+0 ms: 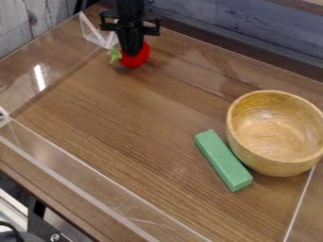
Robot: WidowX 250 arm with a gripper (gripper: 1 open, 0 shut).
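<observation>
At the top of the camera view, my dark gripper [131, 38] reaches down over a red object [139, 57] with green leaves [116, 57], which looks like a strawberry or similar item. The fingertips meet or overlap the red object; I cannot tell whether they grip it.
A large yellow bowl [271, 132] sits at the right, with a green block [222, 161] to its lower left. A clear plastic item [96, 30] lies behind the gripper at the upper left. The middle and lower left of the wooden surface are clear.
</observation>
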